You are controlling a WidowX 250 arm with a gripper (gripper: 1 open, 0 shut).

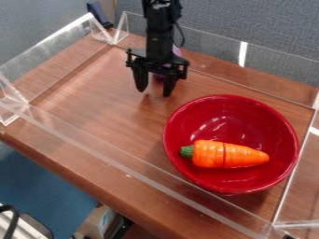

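Note:
My black gripper (155,77) is low over the back middle of the wooden table, its fingers pointing down. A small purple thing is behind and between the fingers, mostly hidden; whether the fingers hold it cannot be told. A large red bowl (200,121) sits at the right front, with an orange toy carrot (234,157) with a green top lying in it.
Clear plastic walls edge the wooden table (100,112). Its left and middle are bare. Blue floor shows beyond the table's near left edge.

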